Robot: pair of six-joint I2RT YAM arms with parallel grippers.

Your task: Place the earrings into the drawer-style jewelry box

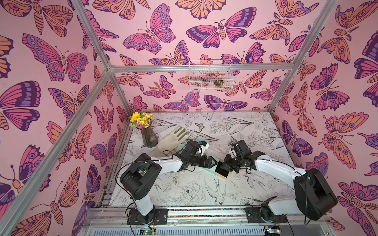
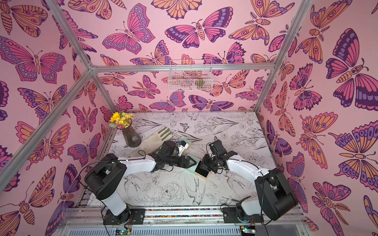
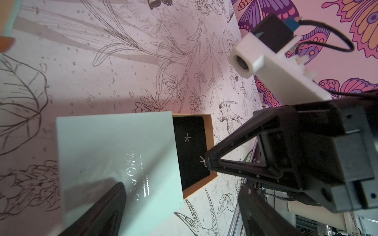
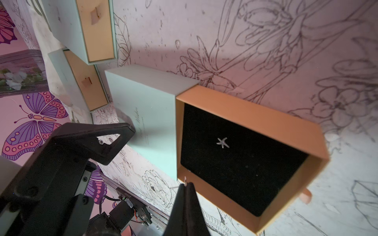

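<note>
The light mint jewelry box lies on the table with its tan drawer pulled out, showing a black lining. One small silver starfish earring rests on that lining. My right gripper is shut over the drawer's near side, and the thin arms of a second starfish earring stick out at its fingertips. My left gripper stands open around the box's mint sleeve; one of its fingers is close against the sleeve in the right wrist view. Whether it touches cannot be told.
Two more mint boxes with tan ends, an upper one and a lower one, lie behind the left gripper. A pale striped glove and a flower vase occupy the back left. The table's right side is clear.
</note>
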